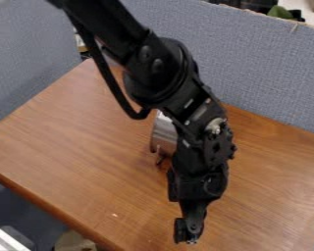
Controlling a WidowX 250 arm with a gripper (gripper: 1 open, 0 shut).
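My black arm reaches down from the top left over a wooden table [68, 137]. Its gripper [188, 227] hangs low over the front right part of the table, pointing down. The fingers are seen edge-on, so their spacing is hard to tell; nothing shows held between them. A silver metal cylinder [164, 132], perhaps a pot or can with a small fitting at its lower side, stands behind the arm, mostly hidden by it.
Grey padded panels [258, 74] border the table at the back and left. The left half of the table is clear. A blue strip lies at the right edge, and clutter sits beyond the front left corner.
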